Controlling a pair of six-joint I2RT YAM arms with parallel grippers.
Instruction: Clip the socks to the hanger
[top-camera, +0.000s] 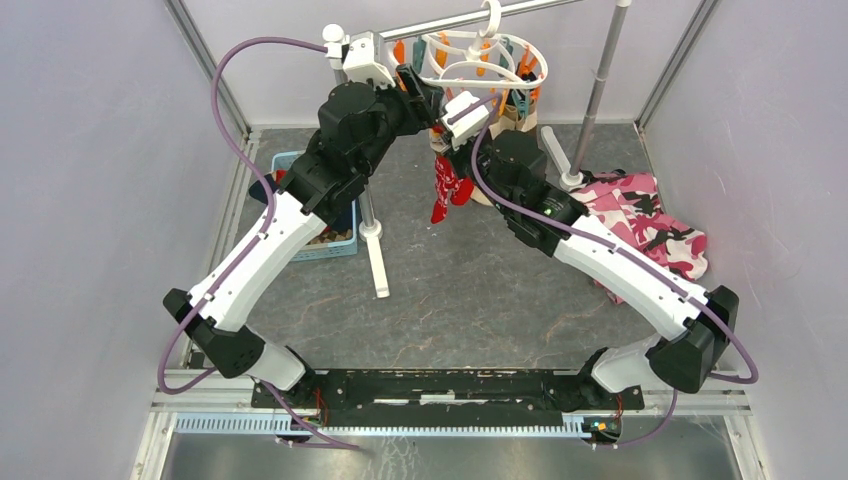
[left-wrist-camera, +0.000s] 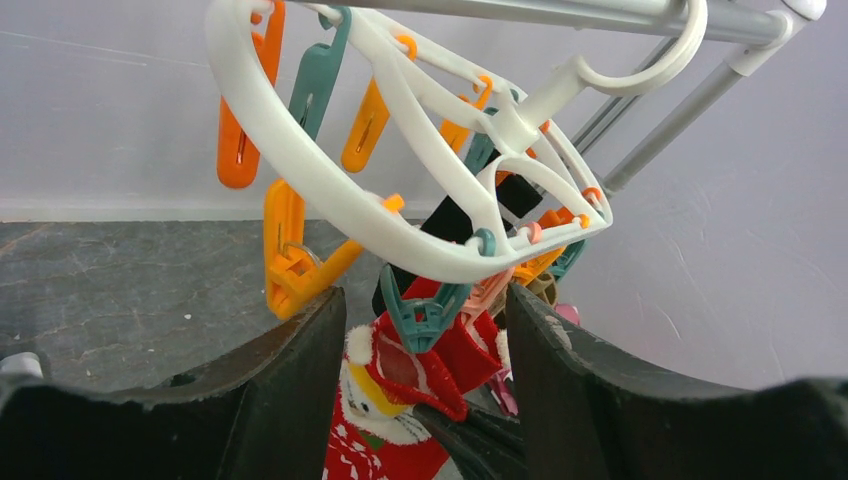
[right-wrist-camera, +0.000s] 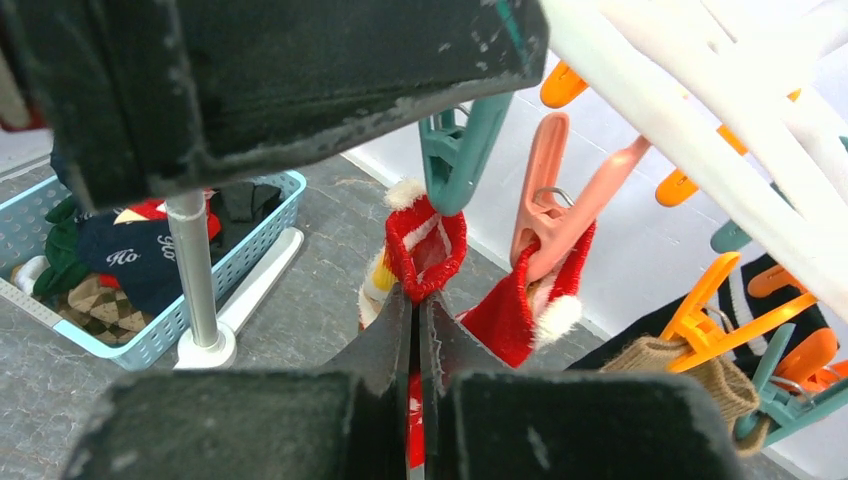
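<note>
A red Christmas sock (left-wrist-camera: 385, 455) with white trim hangs below the white hanger (left-wrist-camera: 330, 195). My right gripper is shut on the edge of one red cuff (right-wrist-camera: 430, 255). Right above that cuff, a teal clip (right-wrist-camera: 462, 160) has its lower end touching the cloth; I cannot tell how firmly it bites. A pink clip (right-wrist-camera: 545, 215) grips another red cuff beside it. My left gripper stands part open, its fingers (left-wrist-camera: 318, 345) on either side of the teal clip and apart from it.
More orange clips (left-wrist-camera: 238, 130) line the hanger; a brown sock (right-wrist-camera: 700, 375) and dark cloth hang at its far side. A blue basket (right-wrist-camera: 235, 260) of socks stands by the left post. Pink camouflage cloth (top-camera: 640, 215) lies right. The front floor is clear.
</note>
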